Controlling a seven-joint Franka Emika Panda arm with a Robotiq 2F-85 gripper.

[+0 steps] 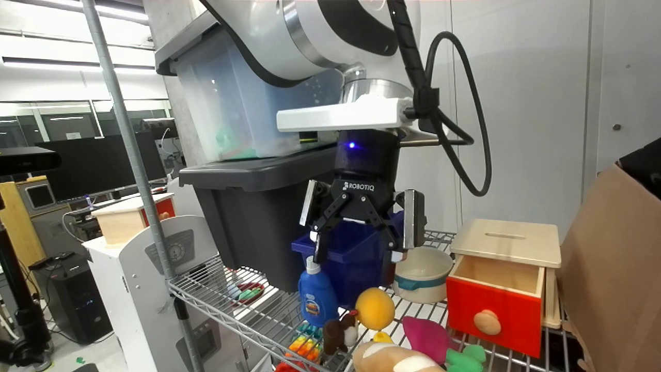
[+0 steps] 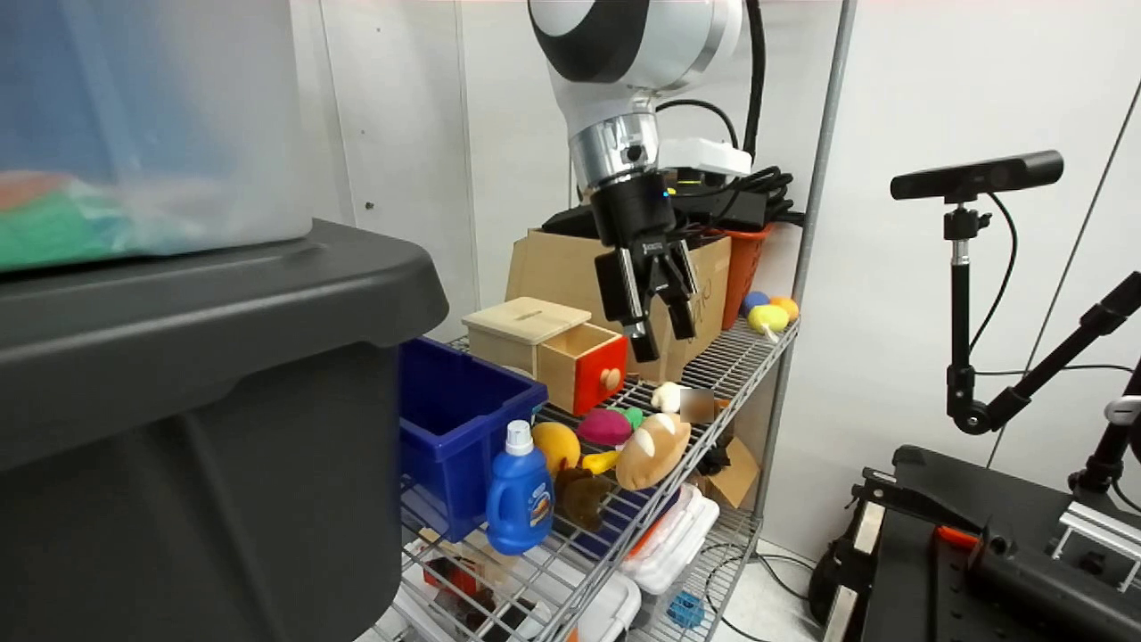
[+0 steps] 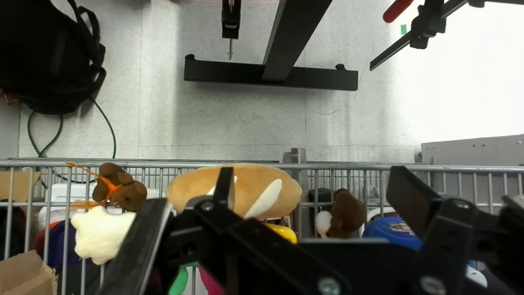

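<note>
My gripper (image 1: 359,251) hangs open over the wire shelf, its two fingers well apart and nothing between them. In the wrist view one fingertip (image 3: 225,182) overlaps a toy bread loaf (image 3: 270,194). A blue detergent bottle (image 2: 521,494) stands upright beside the blue bin (image 2: 471,424). Next to it lie an orange ball (image 1: 375,309) and a small brown plush toy (image 3: 346,214). A magenta toy (image 1: 426,338) and a green toy (image 1: 466,358) rest close to the loaf. The wooden box has its red-fronted drawer (image 1: 492,314) pulled out; no contents show inside it.
A cream pot (image 1: 424,279) with a teal band sits behind the toys. Dark and clear storage bins (image 1: 260,186) rise at the left in exterior view 1, a cardboard box (image 1: 613,266) at the right. Open floor (image 3: 236,123) lies beyond the shelf edge.
</note>
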